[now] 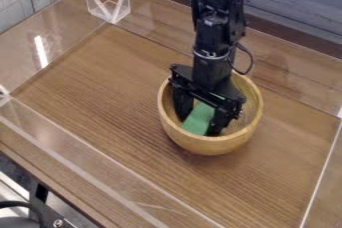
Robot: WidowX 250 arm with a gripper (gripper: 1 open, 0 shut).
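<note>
A wooden bowl (207, 140) sits on the table, right of centre. Inside it lies a green object (199, 119), partly covered by the black gripper. The arm comes down from the top centre, and the gripper (203, 107) is down inside the bowl with its fingers open, around or over the green object. Whether the fingertips touch it is hard to tell.
The wooden table (94, 112) is clear to the left and in front. Clear plastic brackets stand at the upper left and left edge. A back ledge runs along the top right, and dark cables show at the bottom left.
</note>
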